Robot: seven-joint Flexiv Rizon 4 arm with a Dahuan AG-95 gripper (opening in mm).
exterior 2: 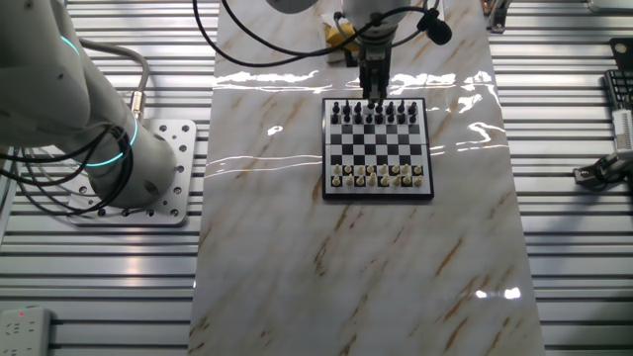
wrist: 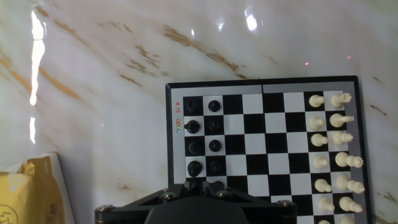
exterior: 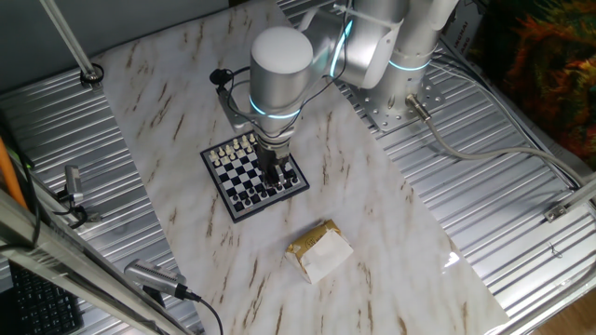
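Observation:
A small chessboard (exterior 2: 376, 148) lies flat on the marble table. Black pieces (exterior 2: 346, 113) stand in rows along one side, and white pieces (exterior 2: 378, 176) line the opposite side. My gripper points down over the black side, with its fingertips low among those pieces. In the wrist view its fingers come together at the bottom edge and look shut. Whether a piece is pinched between them is hidden. Seen from exterior view 1, the gripper (exterior: 272, 177) covers part of the black rows.
A gold and white packet (exterior: 319, 251) rests on the table apart from the board, beyond its black side. Bare marble (exterior 2: 366, 267) stretches out past the white side. Loose black cables hang around the arm's wrist.

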